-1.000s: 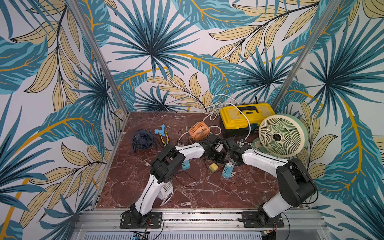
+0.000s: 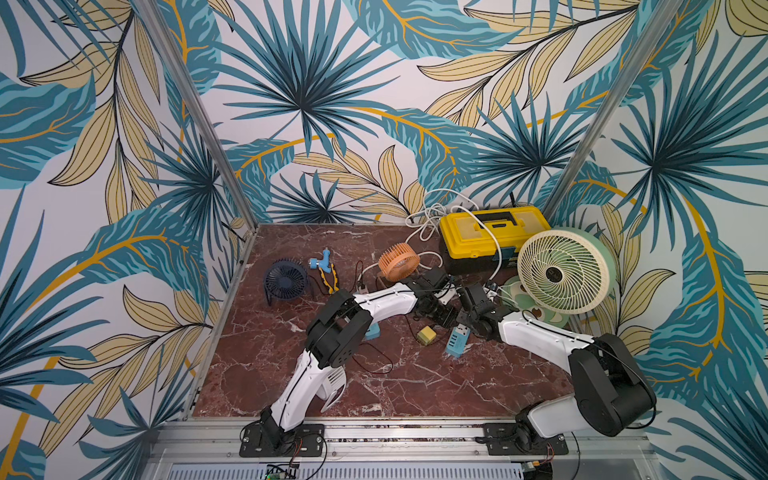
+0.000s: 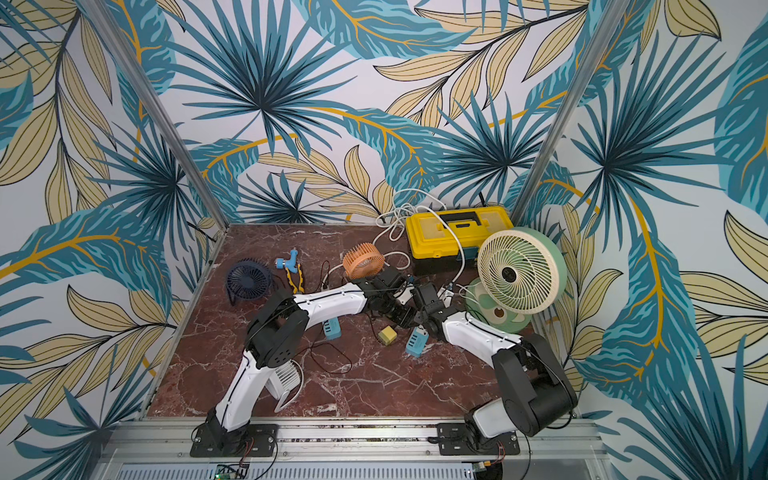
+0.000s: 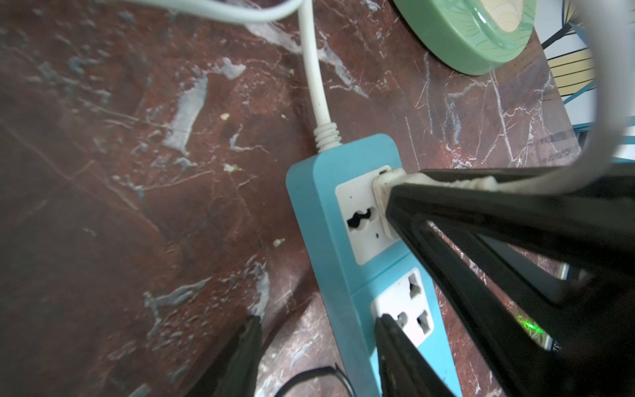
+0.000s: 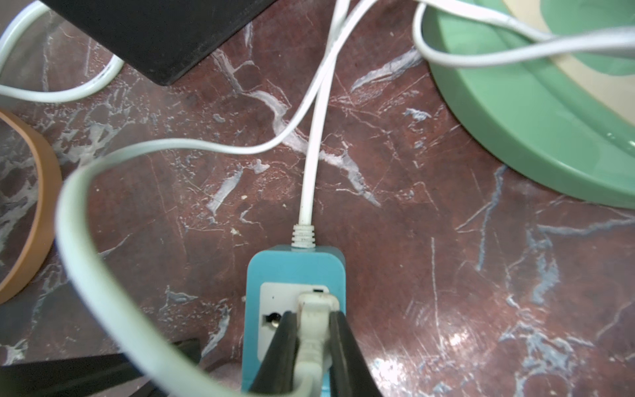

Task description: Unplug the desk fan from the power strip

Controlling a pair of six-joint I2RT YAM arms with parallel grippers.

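Note:
The blue power strip (image 4: 330, 244) lies on the marble table, its white cord leaving the far end. A white plug (image 5: 316, 301) sits against the strip's endmost socket, and my right gripper is shut on it. In the left wrist view the plug (image 4: 382, 192) rests close to the socket face, with no clear gap. My left gripper stands open beside the strip, its right finger overlapping the strip's side in view; nothing is held. The large green fan (image 2: 560, 272) stands at the right; the plug's cord cannot be traced fully to it.
A yellow toolbox (image 2: 492, 236) stands behind the grippers, white cord draped over it. An orange fan (image 2: 398, 261), a navy fan (image 2: 285, 280) and a yellow block (image 2: 426, 335) are around. Another blue strip (image 3: 332, 328) lies under the left arm. The front right tabletop is clear.
My right arm has shifted to the right and its gripper has drawn slightly away from the left one. The left gripper has moved slightly rightward. The strip looks unmoved.

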